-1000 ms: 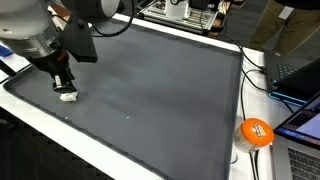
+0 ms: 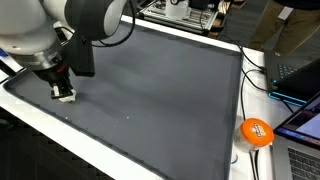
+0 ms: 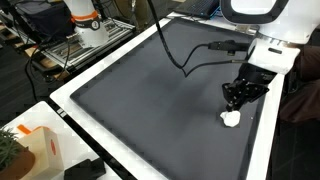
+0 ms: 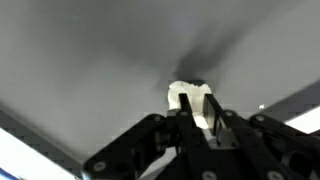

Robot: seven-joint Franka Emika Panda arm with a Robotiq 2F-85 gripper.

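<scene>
A small white crumpled piece [image 3: 231, 118], perhaps paper or cloth, lies near the edge of the dark grey board [image 3: 150, 110]. Just above it is my gripper [image 2: 64, 92], pointing down with its fingertips at the piece. In the wrist view the white piece [image 4: 192, 96] shows between and beyond the fingertips of the gripper. The fingers are parted, and whether both fingers touch the piece cannot be made out.
An orange-lidded container [image 2: 253, 133] stands beside the board on the white table edge. Laptops [image 2: 296, 78] lie farther right. Black cables hang from the arm. The middle of the board is clear.
My gripper has come down over the white piece, which showed more openly on the board one second ago. Over the last second the arm has moved down and a little sideways.
</scene>
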